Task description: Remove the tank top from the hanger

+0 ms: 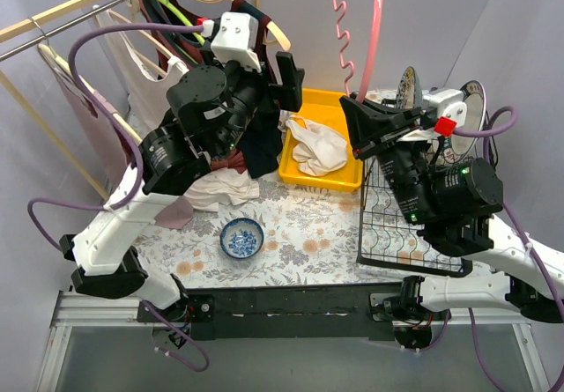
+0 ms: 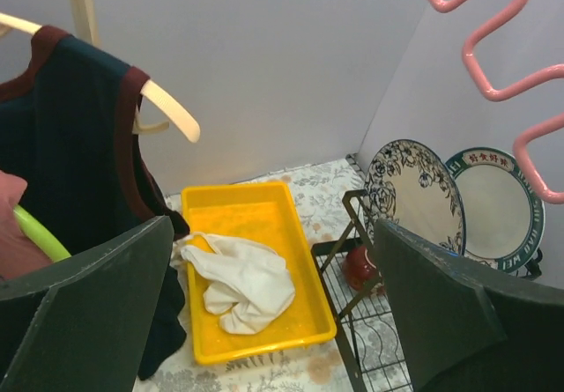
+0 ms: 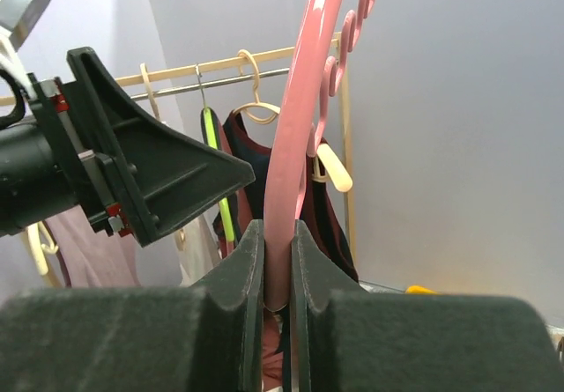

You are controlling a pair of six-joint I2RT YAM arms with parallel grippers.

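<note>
My right gripper is shut on the end of a pink hanger (image 3: 293, 136), which rises from between its fingers with no garment seen on it. In the top view that hanger (image 1: 373, 35) stands above the right arm, over the rack side. To its left my left gripper (image 1: 289, 82) is open and holds nothing; its parted fingers (image 2: 97, 299) frame the left wrist view. A pale cloth garment (image 2: 247, 286) lies crumpled in the yellow tray (image 2: 207, 335). On the rail, a dark tank top with maroon edging (image 2: 75, 128) hangs on a beige hanger (image 2: 172, 110).
More garments, such as a white top (image 1: 145, 92), hang from the metal rail (image 1: 84, 18) at the left. A blue-patterned bowl (image 1: 241, 238) sits on the table. Plates (image 2: 419, 189) stand in the wire rack (image 1: 388, 225) at the right.
</note>
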